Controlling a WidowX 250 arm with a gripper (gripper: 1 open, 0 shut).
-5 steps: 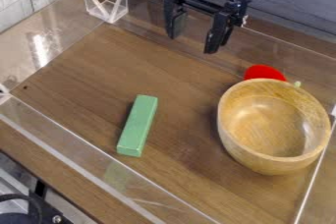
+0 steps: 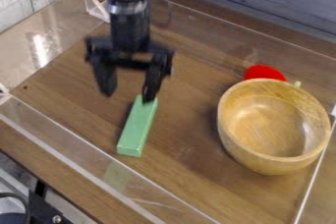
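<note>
The dark gripper hangs in the middle-left of the camera view, its open fingers pointing down, above and left of the green block. The green block lies lengthwise on the wooden surface, front to back. A large wooden bowl sits at the right, with a red object just behind it, partly hidden by the bowl.
The wooden surface is clear at the left and between the block and the bowl. A clear plastic edge runs along the front left, and raised edges border the surface at the back and right.
The arm has moved from the back middle toward the front left, lowering closer to the green block. The block, bowl and red object have stayed where they were.
</note>
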